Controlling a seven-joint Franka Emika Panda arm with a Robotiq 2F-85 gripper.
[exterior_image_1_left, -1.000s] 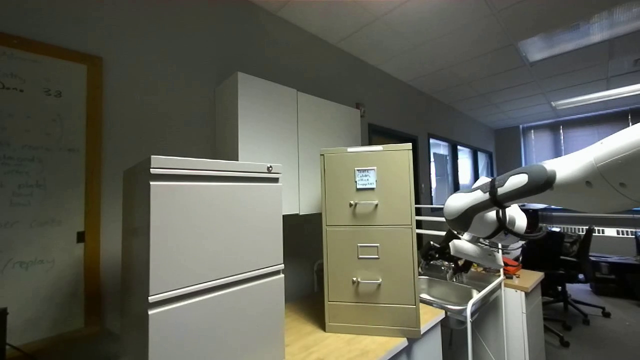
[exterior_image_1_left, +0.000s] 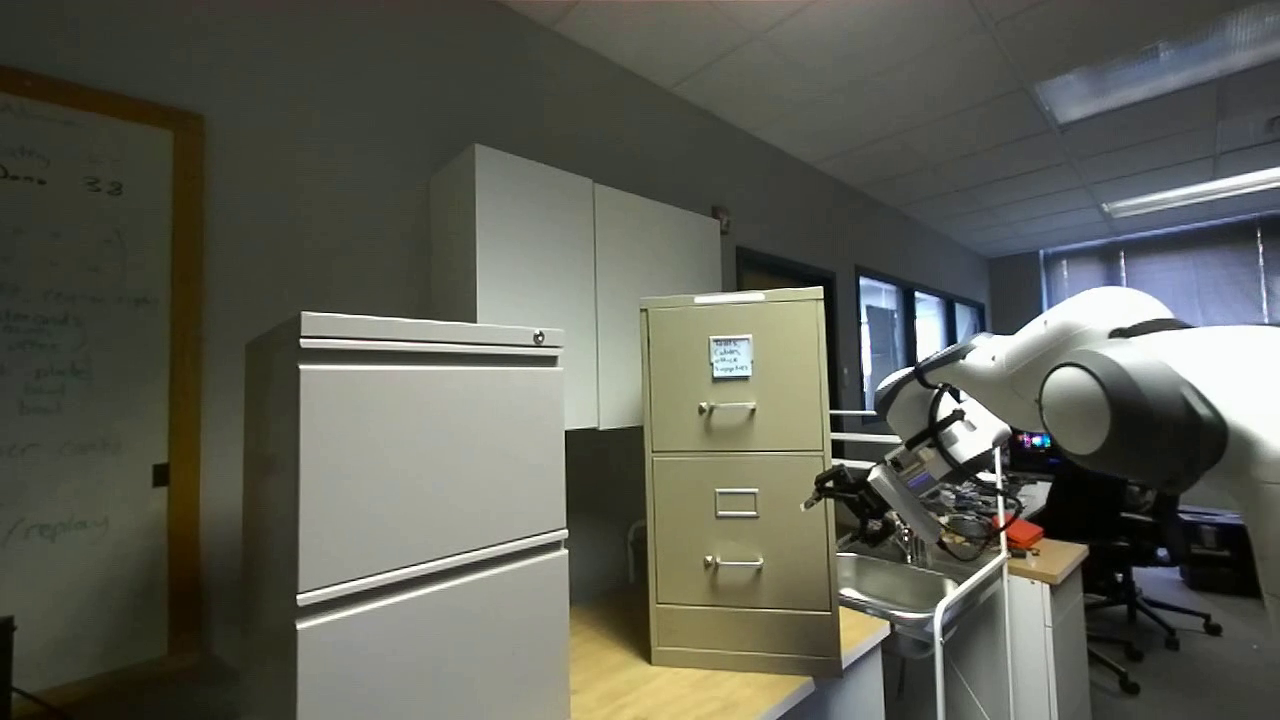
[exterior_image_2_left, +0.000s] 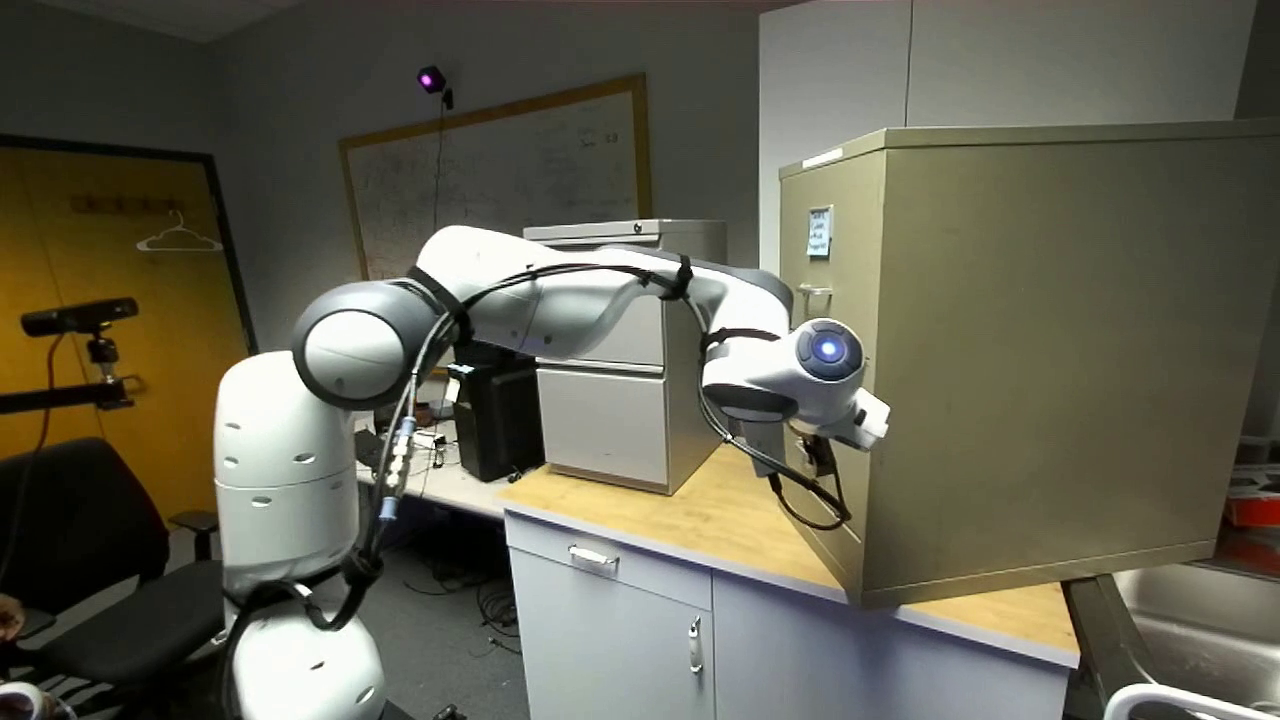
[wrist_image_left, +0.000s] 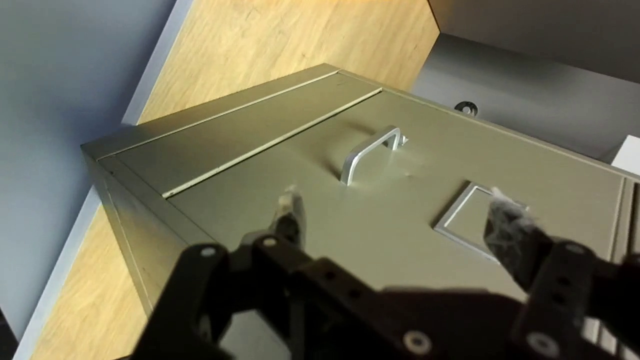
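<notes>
A tan two-drawer filing cabinet (exterior_image_1_left: 738, 378) stands on the wooden counter, both drawers closed. Its upper drawer has a handle (exterior_image_1_left: 727, 407) and a handwritten label (exterior_image_1_left: 731, 356); the lower one has a silver handle (exterior_image_1_left: 734, 563) below an empty label frame (exterior_image_1_left: 737, 503). My gripper is open, its gap empty, facing the lower drawer front. In the wrist view the lower handle (wrist_image_left: 375, 146) lies beyond the fingertips, apart from them, and the label frame (wrist_image_left: 459, 216) is close to the right finger. The second exterior view mostly hides the gripper behind my wrist.
A light grey filing cabinet (exterior_image_1_left: 432, 468) stands to the left on the same counter (exterior_image_2_left: 600, 510). White wall cupboards (exterior_image_1_left: 660, 300) hang behind. On the other side are a metal sink (exterior_image_1_left: 900, 582) and a white rail (exterior_image_1_left: 939, 636). Bare counter shows between the cabinets.
In the first exterior view my gripper has moved left and slightly up, from above the sink to beside the tan cabinet's lower drawer. The arm's pose has changed; both cabinets are unmoved.
</notes>
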